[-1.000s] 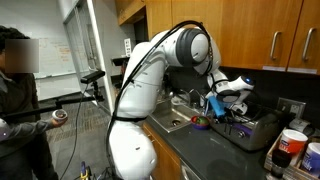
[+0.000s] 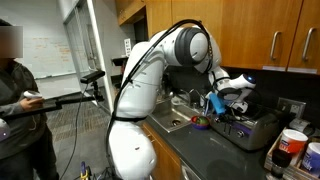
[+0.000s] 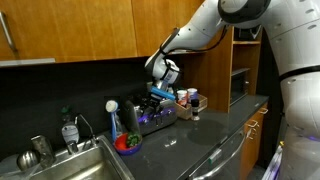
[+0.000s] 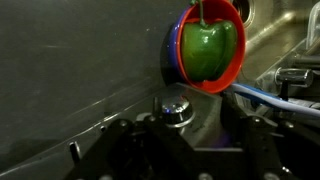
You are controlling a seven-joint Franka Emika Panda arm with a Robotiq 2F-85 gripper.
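Note:
My gripper points down into the dark bin [image 3: 175, 114] on the counter. In the wrist view its dark fingers stand apart, on either side of a shiny, rounded metal piece [image 4: 177, 107]. Whether the fingers touch that piece cannot be told. From exterior view 1, the gripper [image 2: 237, 121] is at the bin's left part, its tips hard to make out. Close by is a red bowl [image 4: 236, 72], stacked with a blue one, with a green pepper-like item [image 4: 208, 50] in it; the bowls [image 3: 128, 147] stand outside the bin.
A sink [image 3: 85, 163] with a faucet lies beyond the bowls. At the bin's other side, a wooden box [image 2: 290, 140] and stacked cups [image 2: 291, 143] stand on the counter. The counter's front [image 2: 205, 155] is mostly bare. A person [image 2: 25, 110] stands at the far left.
The arm's pose looks nearly the same, with at most a slight shift near the gripper. The person at the left has changed posture. Bowls and bin stay in place.

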